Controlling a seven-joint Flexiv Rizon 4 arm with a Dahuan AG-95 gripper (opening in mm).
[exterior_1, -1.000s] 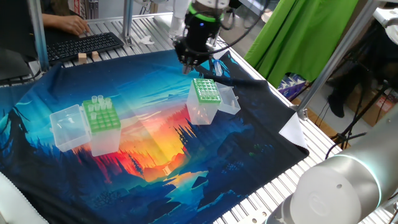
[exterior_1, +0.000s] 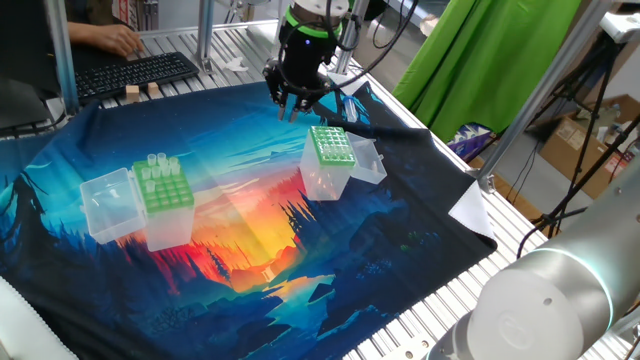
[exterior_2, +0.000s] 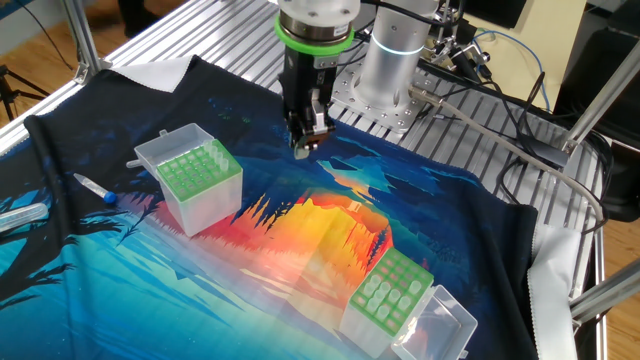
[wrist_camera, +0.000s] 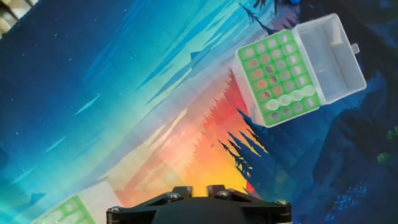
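My gripper (exterior_1: 289, 114) hangs above the cloth with its two fingers a little apart. In the wrist view the gripper shows a narrow gap with nothing in it. One clear box with a green rack (wrist_camera: 278, 78) lies ahead to the right; one row of clear tips fills part of it. In exterior view 2 this tip box (exterior_2: 200, 180) is left of the gripper (exterior_2: 301, 152). A second green-topped box (exterior_1: 165, 205) holds several tips standing up from its rack. Only a corner of that second box (wrist_camera: 68, 211) shows at the wrist view's lower left.
Both boxes have open clear lids: one lid (exterior_1: 110, 206) beside the second box, another lid (wrist_camera: 331, 59) on the first. A pen with a blue end (exterior_2: 95, 188) lies on the cloth. The cloth (exterior_1: 270, 265) between the boxes is free.
Compared with a second ago, the gripper has shifted slightly left in exterior view 1. Its fingers looked together about a second ago and now stand apart. Both boxes are unmoved.
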